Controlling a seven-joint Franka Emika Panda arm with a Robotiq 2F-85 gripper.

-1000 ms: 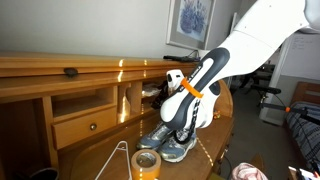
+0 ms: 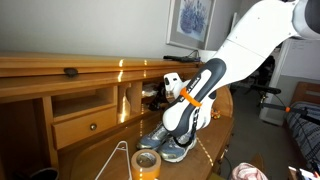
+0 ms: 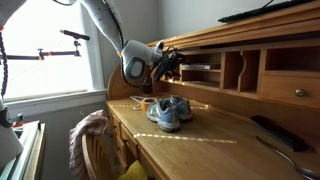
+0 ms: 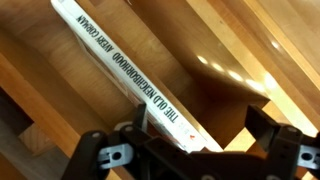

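My gripper is open, with its dark fingers (image 4: 130, 150) at the bottom of the wrist view. Ahead of it, a white book (image 4: 135, 78) with printed lettering on its spine lies diagonally inside a wooden compartment (image 4: 190, 80). The lower end of the book's spine is visible between the fingertips, close to the left finger. From outside, the gripper (image 3: 168, 66) is up at the desk hutch's cubbies (image 3: 203, 68); its tips are hard to make out there.
A pair of grey-blue shoes (image 3: 168, 113) stands on the desktop below the arm. Close by is a roundish orange-tan object (image 2: 146, 165). A black object (image 3: 278, 131) lies farther along the desk. Dividers and a small drawer (image 2: 86, 126) border the cubbies. Part of the desktop (image 3: 215, 145) is clear.
The arm's white and orange-banded links have shifted slightly to the left in exterior view 1. The gripper stays near the cubbies, and the shoes and desk items have not moved.
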